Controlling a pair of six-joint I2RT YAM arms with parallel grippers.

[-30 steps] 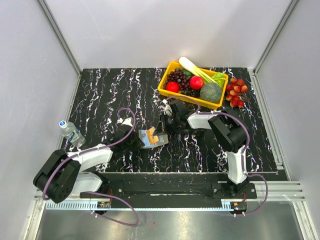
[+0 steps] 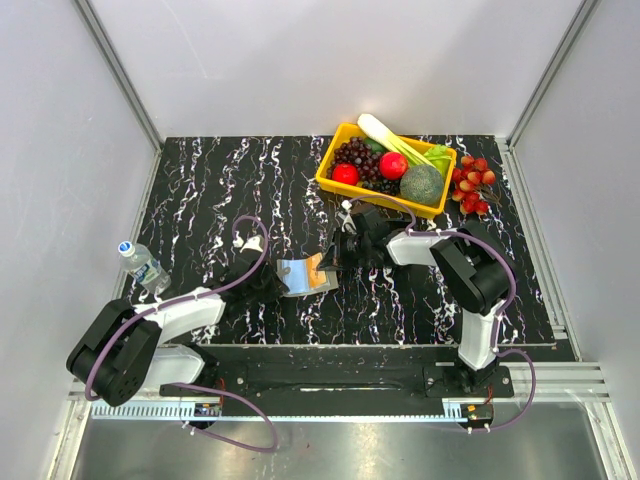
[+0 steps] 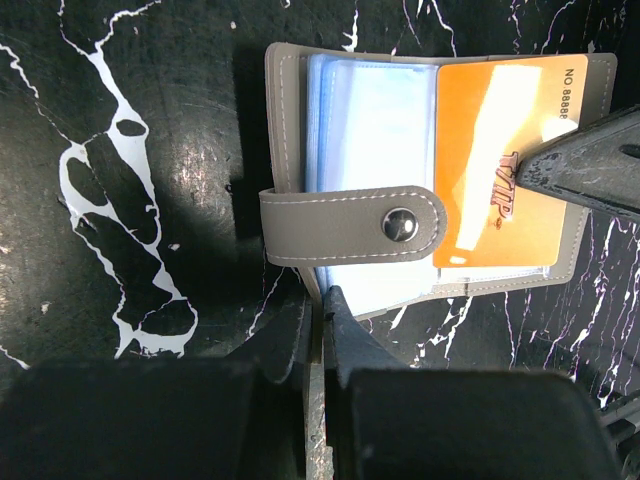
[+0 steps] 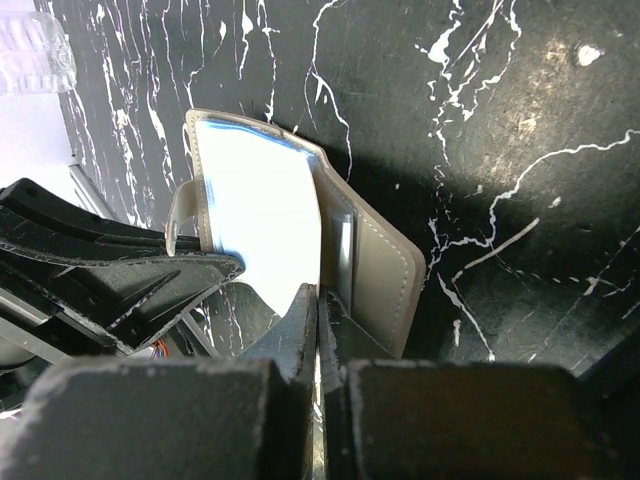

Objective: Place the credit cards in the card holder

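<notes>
The open grey card holder point(image 3: 284, 120), with clear sleeves point(image 3: 385, 120) and a snap strap point(image 3: 345, 226), lies between my two grippers. An orange card point(image 3: 500, 210) rests flat on its right part, the right edge close to the holder's border. My left gripper is shut on the holder's near left edge, below the strap. From the right, my right gripper point(image 2: 322, 266) reaches over the holder. Its dark fingertip point(image 3: 545, 172) touches the card face. In the right wrist view its fingers are shut, the card's edge between them; glare hides the card's orange there.
A yellow basket point(image 2: 324, 183) of fruit and vegetables stands at the back right, red fruit point(image 2: 473, 186) beside it. On the far left is a water bottle point(image 2: 145, 266). The marbled table is bare in front of the holder and at the back left.
The orange card has slid rightward over the holder, along with my right gripper, which moved right and slightly toward the front. The left arm and the holder look unmoved.
</notes>
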